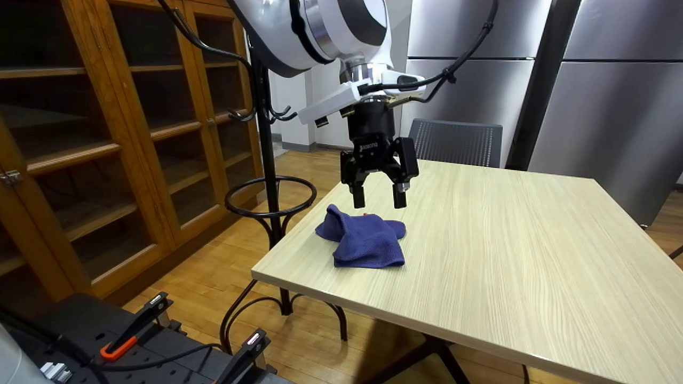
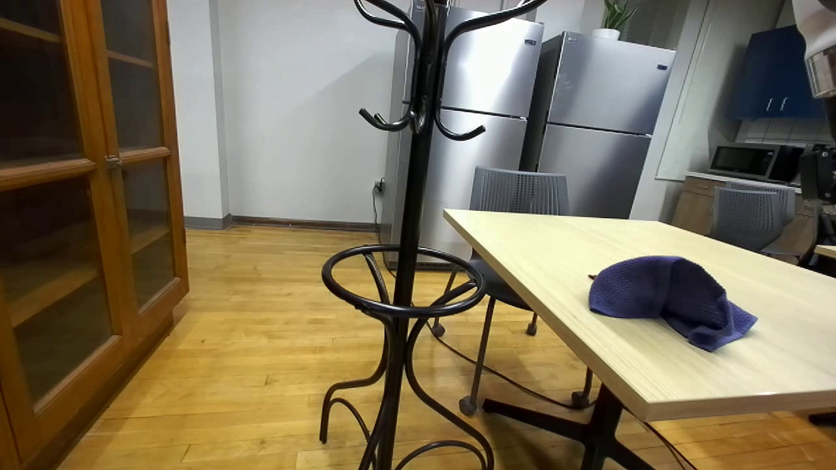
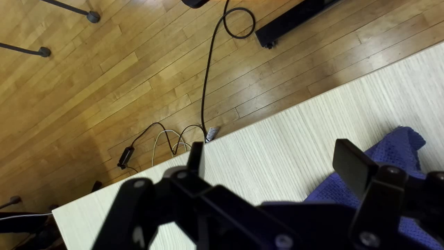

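Note:
A crumpled dark blue cloth (image 1: 370, 242) lies near the left corner of the light wooden table. In the second exterior view the same cloth (image 2: 658, 294) is bunched up in a hump. My gripper (image 1: 379, 197) hangs above the table near the cloth, fingers pointing down and spread apart. In the wrist view the gripper stands open with nothing between its fingertips, and the cloth (image 3: 395, 150) shows partly behind the right finger. A small reddish bit peeks out behind the cloth in the first exterior view; I cannot tell what it is.
A black coat stand (image 2: 411, 196) rises beside the table's left edge, its hooks high up. A grey chair (image 1: 455, 142) is at the far side. The table's middle and right are bare. A wooden glass-door cabinet (image 1: 128, 128) stands to the left.

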